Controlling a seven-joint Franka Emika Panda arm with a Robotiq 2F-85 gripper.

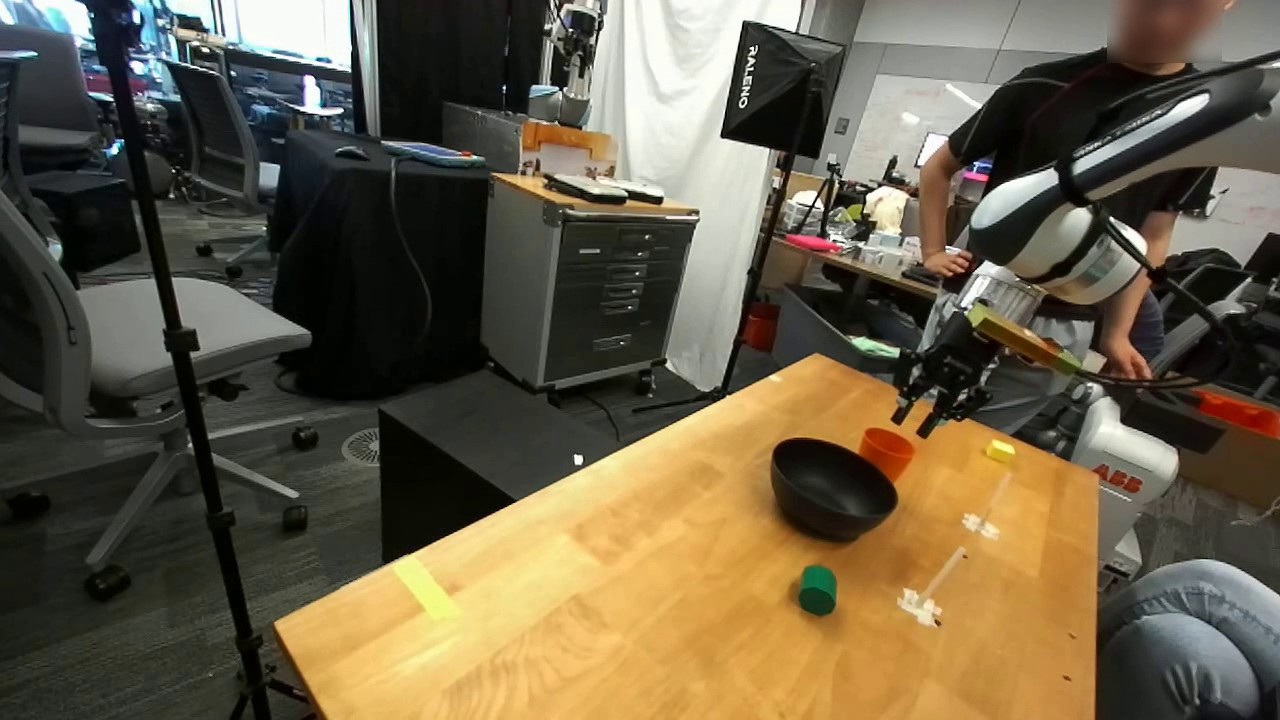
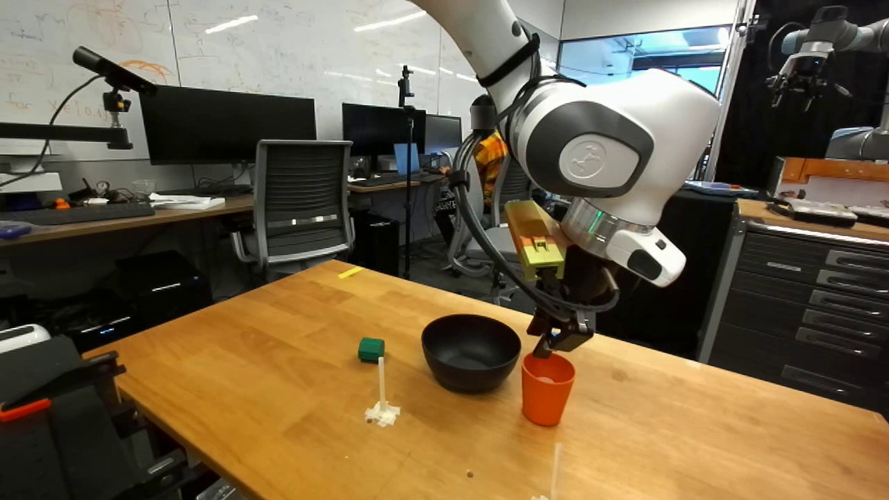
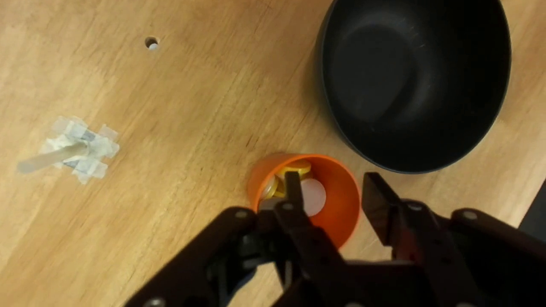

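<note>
An orange cup (image 2: 546, 396) stands upright on the table, close beside a black bowl (image 2: 469, 354). Above the cup is my gripper, pointing down, with its fingers (image 3: 294, 190) apart and nothing seen between them. One finger overlaps the cup's opening in the wrist view; the other appears just past its rim. Inside the cup lie yellow-edged items (image 3: 298, 166) and a pale round piece (image 3: 313, 197). The bowl (image 3: 379, 71) looks empty from above. A green block (image 1: 818, 590) rests on the table on the bowl's other side.
A small yellow block (image 1: 999, 450) sits near the table edge by the robot base. Two thin upright sticks are taped down, one of them a pale stick (image 2: 381, 382). The table (image 1: 624, 552) is clear toward the yellow tape strip (image 1: 426, 588). A person stands behind the arm.
</note>
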